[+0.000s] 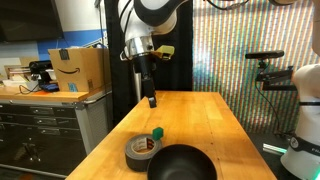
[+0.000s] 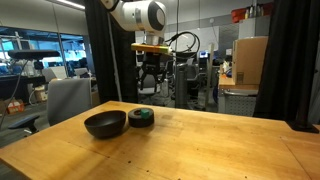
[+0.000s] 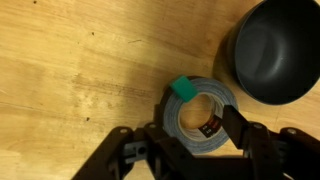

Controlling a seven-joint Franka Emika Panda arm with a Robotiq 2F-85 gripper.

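My gripper (image 1: 149, 98) is open above the table with nothing between its fingers. In the wrist view the fingers (image 3: 232, 122) stand apart over a grey tape roll (image 3: 208, 97). A small green block (image 3: 183, 88) appears at the roll's rim, rather than in its hole. In exterior view 1 the block (image 1: 157, 132) shows at the far side of the tape roll (image 1: 141, 151), below the gripper. Whether it rests on the rim or is still in the air, I cannot tell. A black bowl (image 1: 181, 164) stands right beside the roll.
The wooden table (image 2: 220, 140) is largely bare around the roll and the bowl. A grey chair (image 2: 68, 98) stands beyond the table in exterior view 2. A cardboard box (image 1: 78, 69) sits on a cabinet at the left.
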